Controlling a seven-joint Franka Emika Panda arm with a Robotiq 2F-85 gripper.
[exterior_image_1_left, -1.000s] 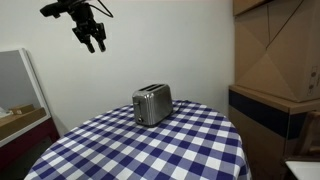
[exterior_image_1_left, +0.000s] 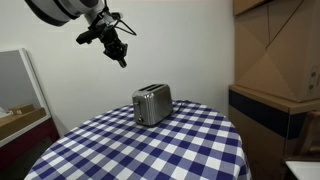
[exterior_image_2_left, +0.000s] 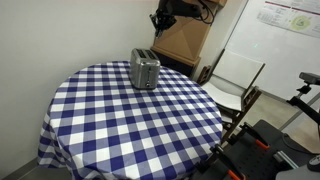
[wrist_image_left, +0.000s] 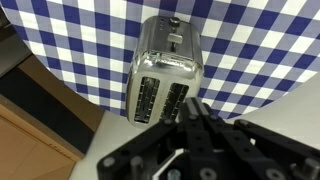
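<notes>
A silver two-slot toaster (exterior_image_1_left: 153, 106) stands upright on the blue-and-white checked tablecloth (exterior_image_1_left: 195, 150). From above, in the wrist view, the toaster's (wrist_image_left: 181, 42) lever end is toward the top of the picture and its slots toward the bottom. My gripper (exterior_image_1_left: 123, 62) hangs in the air above the toaster and to its left in exterior view 1, clear of it. Its fingers are shut, with nothing visible between them. At the lower edge of the wrist view, the gripper overlaps the slotted end of the toaster from the camera's angle.
Open tablecloth surrounds the toaster, with the widest free area in front of it in exterior view 2. Cardboard boxes (exterior_image_1_left: 275, 50) rise beyond the table on the right. A white chair (exterior_image_2_left: 235, 75) stands beside the table.
My gripper has moved right and down in exterior view 1, closer to the toaster. The toaster has stayed in place.
</notes>
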